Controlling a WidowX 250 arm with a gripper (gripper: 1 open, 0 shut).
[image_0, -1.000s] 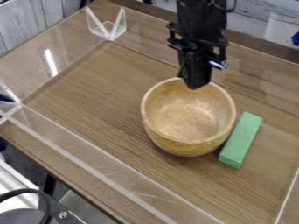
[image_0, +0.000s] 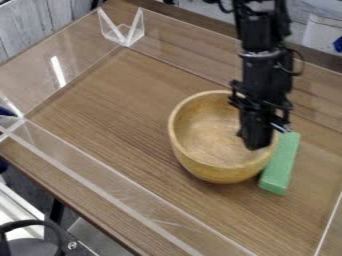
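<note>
A tan bowl (image_0: 201, 150) sits on the wooden table (image_0: 94, 120). My black gripper (image_0: 259, 134) reaches down from the top of the view to the bowl's right side, its tip at or just inside the rim. It looks shut; whether anything is between its fingers cannot be seen clearly. A green block (image_0: 278, 168) lies just right of the bowl, partly beside the gripper's tip.
A small clear V-shaped plastic piece (image_0: 122, 27) stands at the back left. The table's left and centre are mostly clear. Dark cables and objects lie off the table at the lower left.
My gripper has come down and to the right, from above and behind the bowl to its right side. The bowl appears shifted slightly right.
</note>
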